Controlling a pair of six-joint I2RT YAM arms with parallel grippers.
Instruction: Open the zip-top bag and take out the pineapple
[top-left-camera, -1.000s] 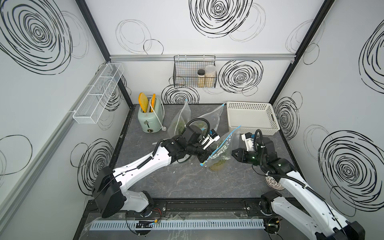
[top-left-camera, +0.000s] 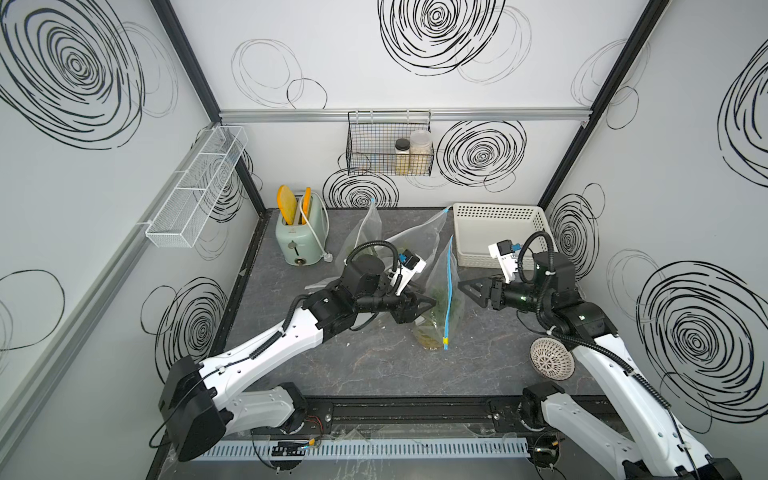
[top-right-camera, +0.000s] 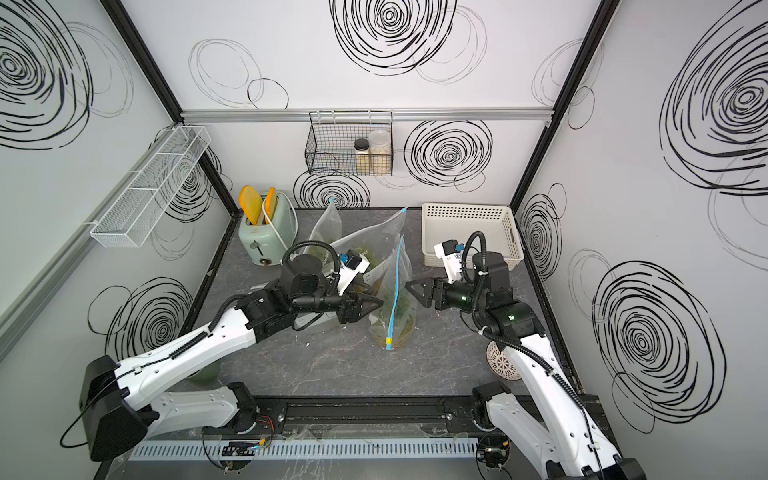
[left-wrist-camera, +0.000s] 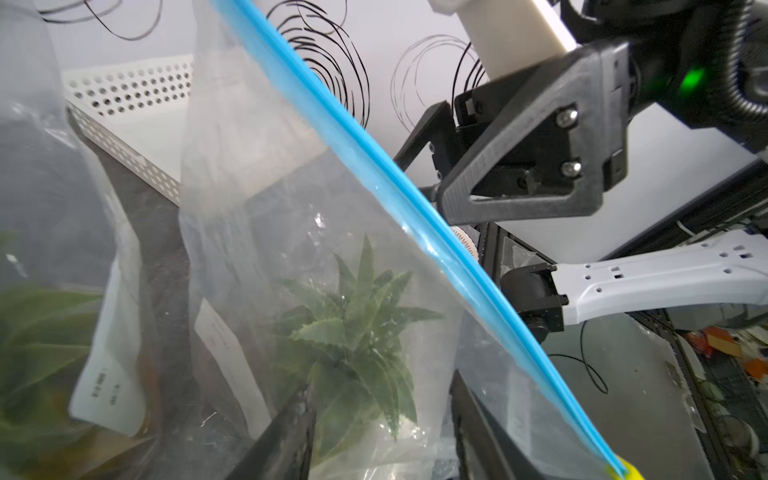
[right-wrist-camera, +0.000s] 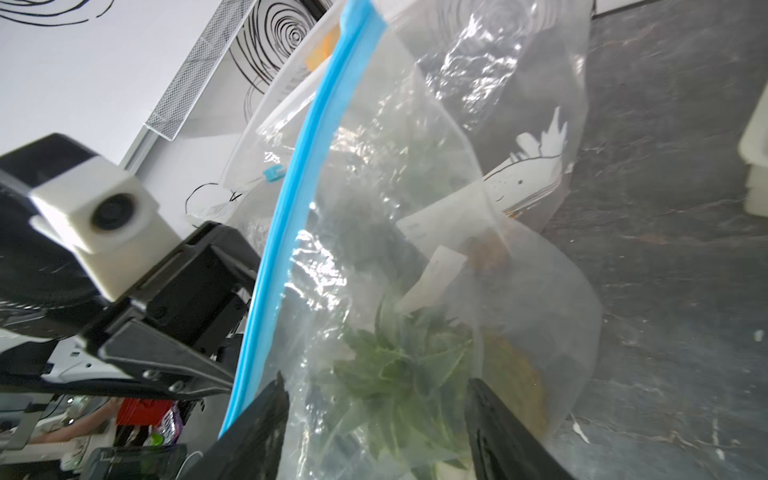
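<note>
Between my two grippers stands a clear zip top bag (top-left-camera: 440, 288), upright on the table. Its blue zip strip (right-wrist-camera: 292, 184) runs along the top; I cannot tell whether it is sealed. Inside, a pineapple with green leaves (left-wrist-camera: 356, 336) shows through the plastic in both wrist views; the body (right-wrist-camera: 512, 376) is blurred. My left gripper (top-left-camera: 428, 309) is open at the bag's left side, nothing held. On the right side my right gripper (top-right-camera: 413, 293) is open too, its fingers (right-wrist-camera: 260, 424) parted in front of the plastic. Whether either one touches the bag is unclear.
More clear bags (top-left-camera: 420, 236) with green contents stand close behind. At the back right is a white basket (top-left-camera: 496, 213), at the back left a green toaster (top-left-camera: 300, 244). A round trivet (top-left-camera: 552, 358) lies front right. The front table is otherwise clear.
The bag's zip strip, slanting to the right a second ago, now stands nearly straight front to back. My left gripper moved up and slightly left; the right rose further, shifting slightly toward the bag.
</note>
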